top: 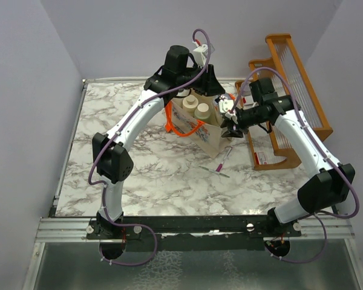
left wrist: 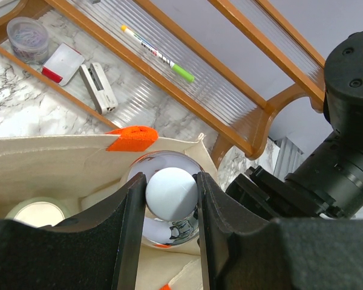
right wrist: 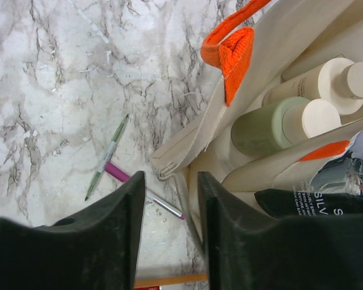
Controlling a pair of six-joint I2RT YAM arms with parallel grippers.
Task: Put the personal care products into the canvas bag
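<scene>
The canvas bag [top: 201,134] holds several bottles, among them a green one [right wrist: 258,130] and a cream one [right wrist: 307,84]. In the left wrist view my left gripper is shut on a white cap [left wrist: 171,193], with a shiny round item behind it inside the bag. My right gripper is part open at the bag's front-right corner, with the bag's pale edge showing between its blurred fingertips. In the top view it partly hides the bag's right side.
A wooden rack [top: 293,72] with small stationery stands on the right. Two pens [top: 215,171] lie in front of the bag. The table's left and front are clear.
</scene>
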